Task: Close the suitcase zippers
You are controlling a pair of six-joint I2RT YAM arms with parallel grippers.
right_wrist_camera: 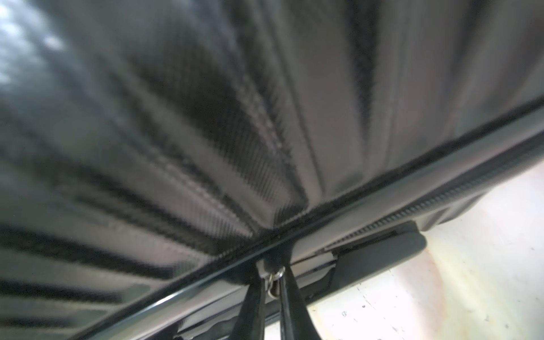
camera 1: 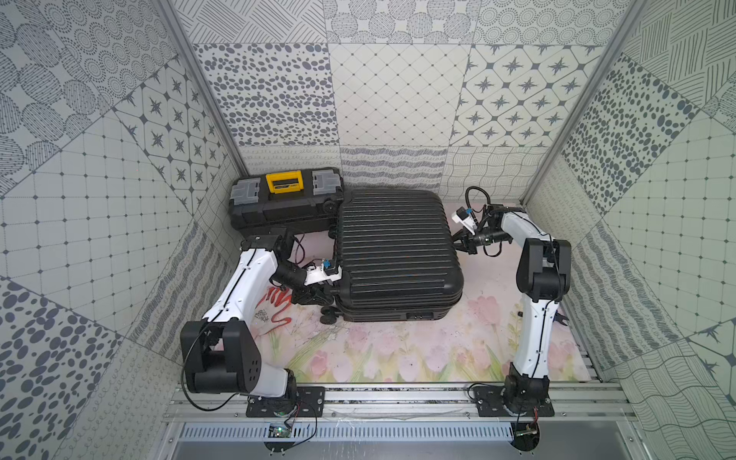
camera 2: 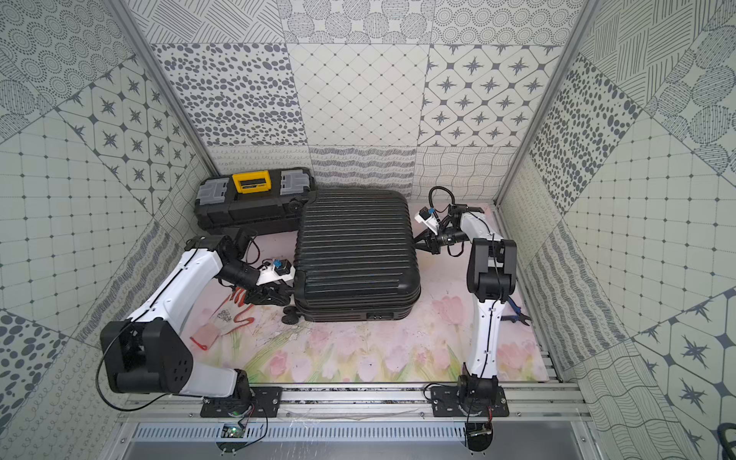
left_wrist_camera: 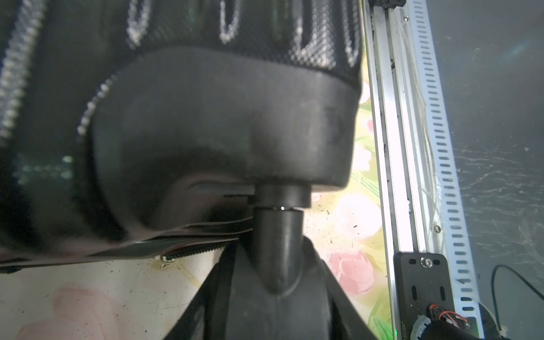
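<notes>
The black ribbed suitcase [camera 1: 398, 245] lies flat with its lid down in both top views. At its front left corner, my left gripper [camera 1: 329, 296] is shut on a short black post [left_wrist_camera: 277, 243] that sticks out of the corner. On the right side, my right gripper has its fingertips close together with a narrow gap. A small metal zipper ring [right_wrist_camera: 276, 276] shows between those tips, beside the side handle [right_wrist_camera: 379, 255]. A stretch of zipper teeth [left_wrist_camera: 198, 248] with a metal end [left_wrist_camera: 165, 259] shows low along the left side.
A black toolbox with a yellow handle [camera 1: 284, 181] stands at the back left, close to the suitcase. Red-handled items [camera 2: 237, 314] lie near the left arm, and a dark blue tool [camera 2: 517, 312] lies beyond the right arm. The front tabletop [camera 1: 406, 356] is clear.
</notes>
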